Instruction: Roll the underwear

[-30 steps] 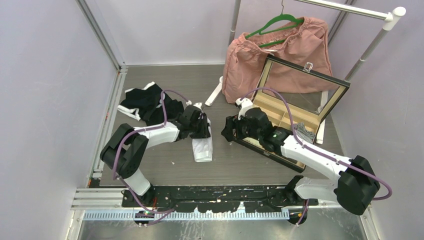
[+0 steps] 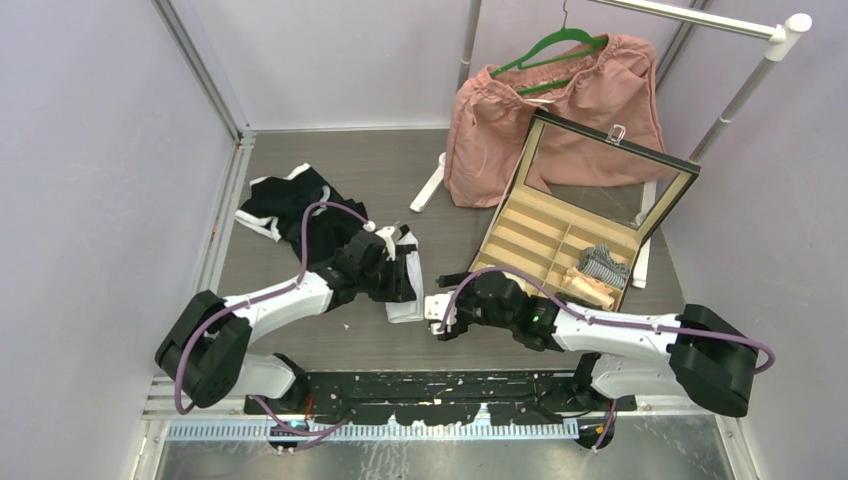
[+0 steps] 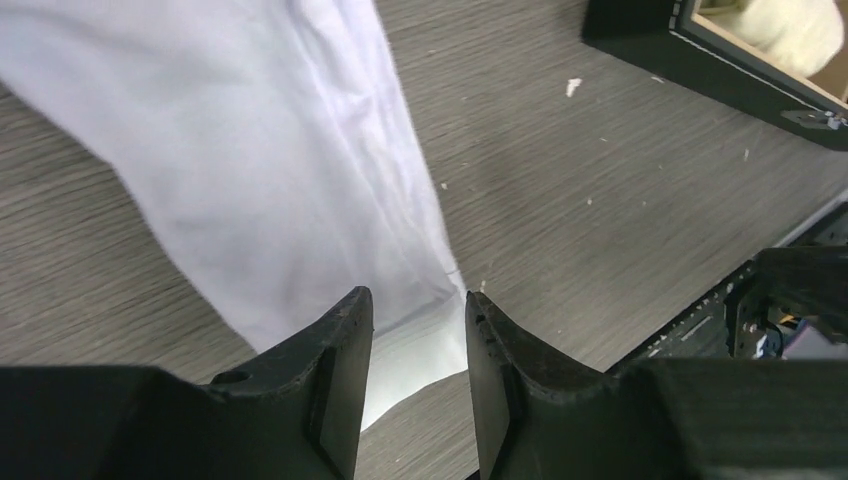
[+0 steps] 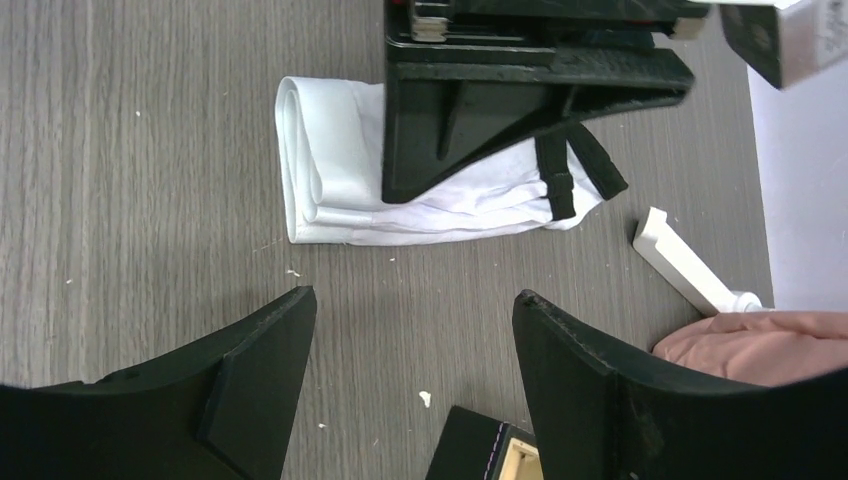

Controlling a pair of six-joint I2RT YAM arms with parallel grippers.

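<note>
A folded white underwear (image 2: 405, 310) with a black band lies flat in the middle of the table. My left gripper is low over its end, fingers slightly apart around a fold edge, with no clear grip visible; in the top view it covers part of the cloth. My right gripper stands open beside the cloth's right side, nothing between its fingers, with the left gripper's body above the cloth in its view.
An open compartment box (image 2: 535, 225) with rolled garments sits at the right. Black clothing (image 2: 290, 205) lies at back left. A pink bag (image 2: 480, 150) on a hanger stands behind. Bare table lies front left.
My right gripper has come down and left toward the front, away from the box and beside the white cloth. My left gripper has shifted slightly toward the front.
</note>
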